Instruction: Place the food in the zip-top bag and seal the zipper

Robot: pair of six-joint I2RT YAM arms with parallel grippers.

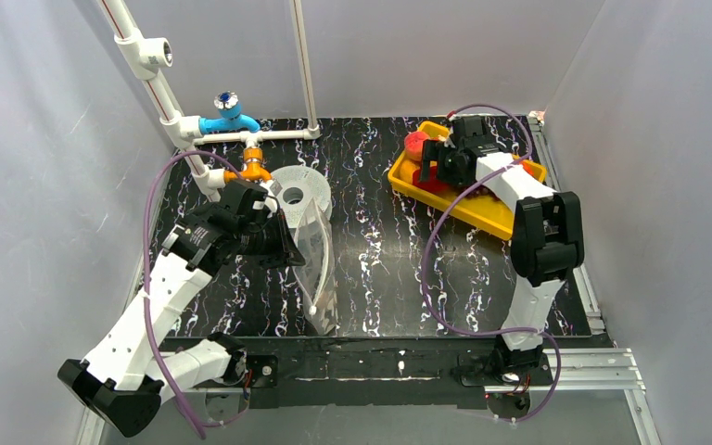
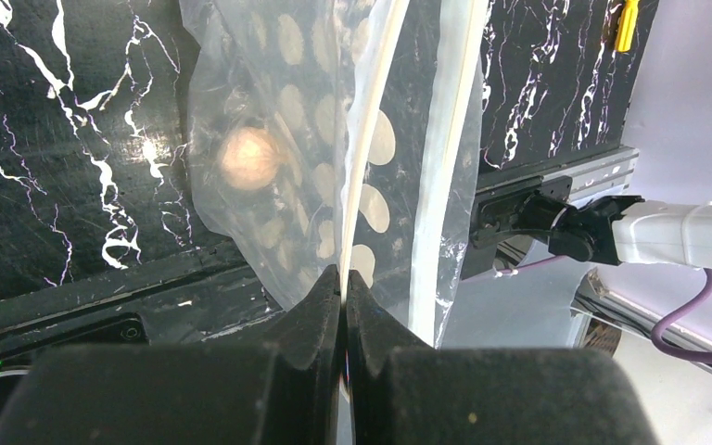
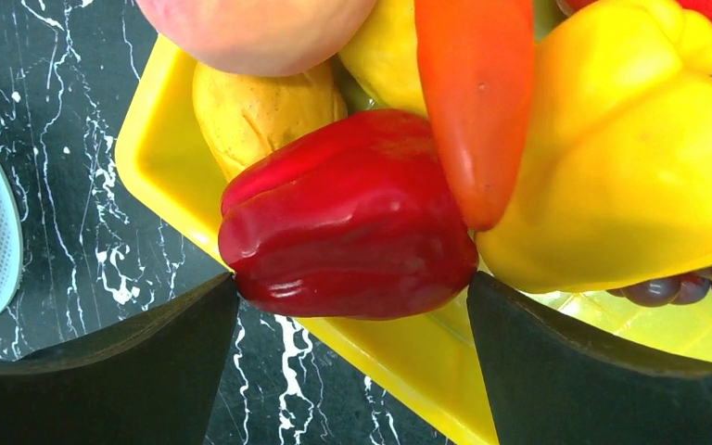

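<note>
A clear zip top bag (image 2: 311, 176) hangs from my left gripper, shut on the white edge of the bag's mouth. The bag's other zipper strip (image 2: 445, 176) stands apart from the held edge. A round, tan item (image 2: 249, 158) shows through the plastic. In the right wrist view, a glossy red bell pepper (image 3: 352, 227) fills the gap between the fingertips of my right gripper, both touching its sides. The yellow tray (image 3: 176, 167) lies under it. From above, the right gripper covers much of the tray.
In the tray are a peach (image 3: 260, 28), an orange pepper (image 3: 482, 102), a yellow bell pepper (image 3: 630, 167) and grapes (image 3: 654, 291). Pipes and a faucet (image 1: 229, 109) stand at the back left, near a pale round drain piece (image 1: 306, 185). Between bag and tray, the dark counter (image 1: 380, 241) is clear.
</note>
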